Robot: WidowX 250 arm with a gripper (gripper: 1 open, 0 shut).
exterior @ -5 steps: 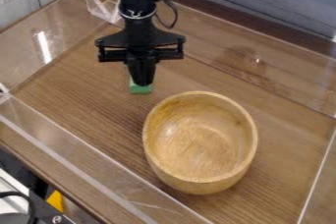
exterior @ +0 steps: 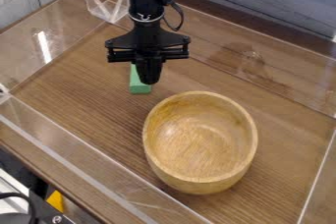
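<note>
The robot's black gripper [exterior: 147,56] hangs over the middle-left of the wooden table, its fingertips low and close above a small green block [exterior: 140,83]. The block lies on the table, its far end partly hidden behind the gripper. Whether anything is between the fingers is hard to see; the tips look close together. A large tan bowl [exterior: 199,141] stands to the near right of the block.
The wooden table [exterior: 262,71] is bare to the right and left. Clear walls border it at the back and sides. A small yellow item [exterior: 55,200] is at the lower-left edge.
The gripper has shifted a little to the right in the view, uncovering more of the green block. The block and bowl have not visibly moved.
</note>
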